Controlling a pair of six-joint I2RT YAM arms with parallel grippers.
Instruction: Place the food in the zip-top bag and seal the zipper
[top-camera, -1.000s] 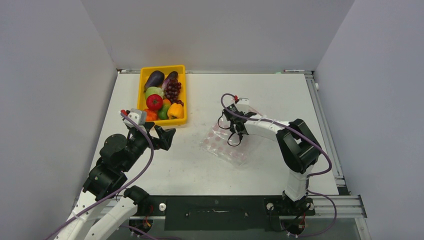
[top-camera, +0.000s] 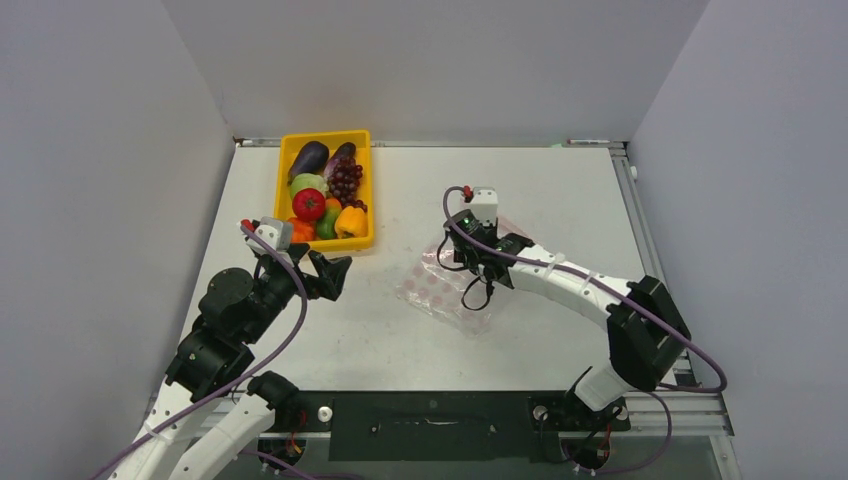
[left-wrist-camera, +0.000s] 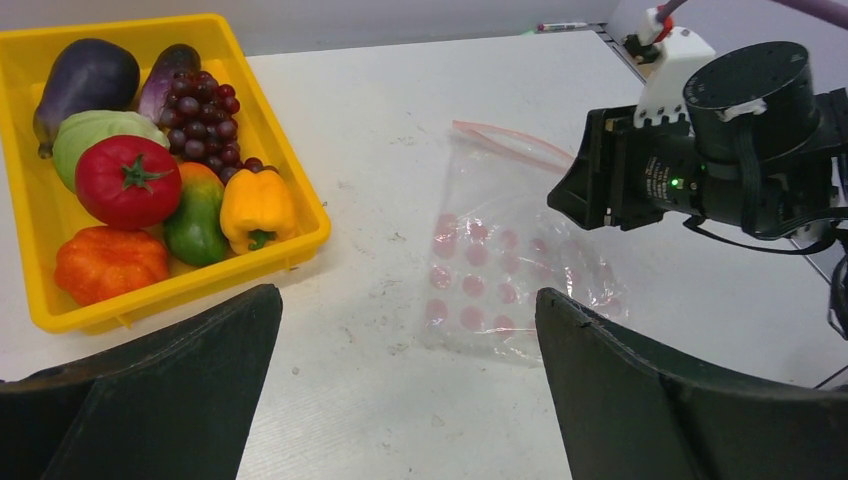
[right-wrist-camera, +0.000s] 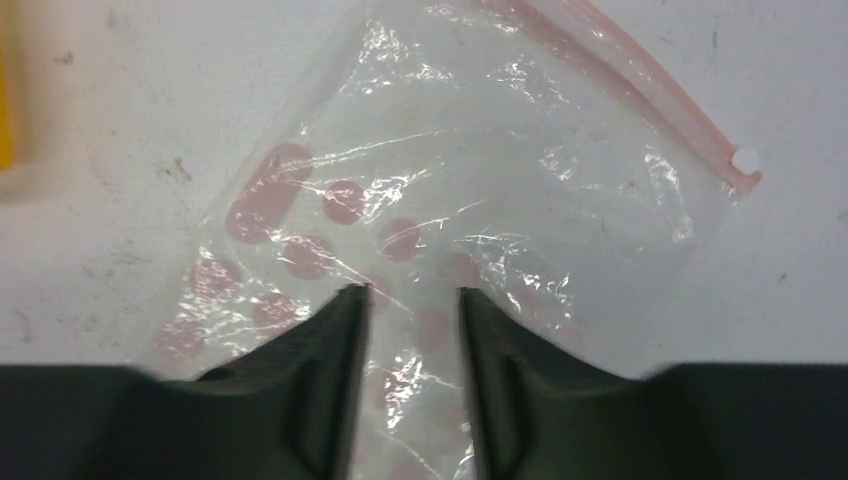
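A clear zip top bag (right-wrist-camera: 560, 190) with pink dots lies flat on the table. Its pink zipper (right-wrist-camera: 640, 75) runs along the far edge, with a white slider (right-wrist-camera: 745, 160) at the right end. Above the bag hovers my right gripper, its fingers parted and nothing between them. My left gripper is wide open and empty, over the table just in front of the yellow bin. The toy food sits in that bin: a tomato (left-wrist-camera: 128, 182), a yellow pepper (left-wrist-camera: 257, 212), grapes (left-wrist-camera: 203, 120), an eggplant (left-wrist-camera: 92, 75) and others.
The yellow bin (top-camera: 372, 190) stands at the back left of the table. Bare table (top-camera: 400, 360) lies in front of the bag and behind it. Purple cables (top-camera: 640, 312) loop along both arms. Grey walls close in the back and sides.
The right arm has swung, its elbow shifting right and toward the front, while its gripper stays above the bag. The left arm, the bin and the food have not moved.
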